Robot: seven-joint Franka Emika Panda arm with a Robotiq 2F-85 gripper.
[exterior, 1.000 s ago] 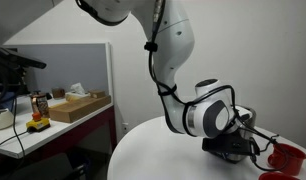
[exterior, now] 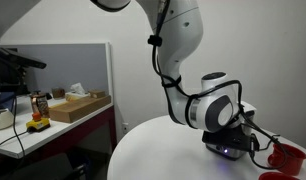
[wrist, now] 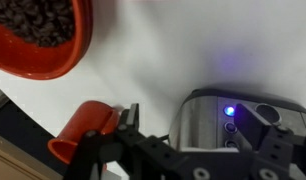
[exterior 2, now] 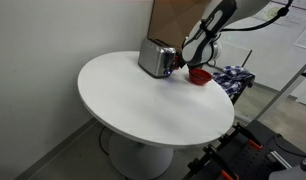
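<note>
A silver toaster (exterior 2: 156, 58) stands on the round white table. Its control panel with blue-lit buttons (wrist: 229, 112) shows at the lower right of the wrist view, between the fingers. My gripper is open, its two dark fingertips wide apart and nothing held between them. In the first exterior view the hand hides most of the toaster (exterior: 225, 151). Contact between the fingers and the toaster cannot be made out. A red mug (wrist: 90, 122) lies to the left in the wrist view, beside the toaster.
A red bowl (wrist: 45, 58) of dark beans sits near the mug; the second exterior view shows this bowl (exterior 2: 200, 77) close to the table's edge. Most of the white tabletop (exterior 2: 143, 95) is bare. A checked cloth (exterior 2: 233, 78) lies beyond.
The arm has shifted slightly upward and to the right in the first exterior view, its hand still covering most of the toaster. Mug and bowl have stayed in place.
</note>
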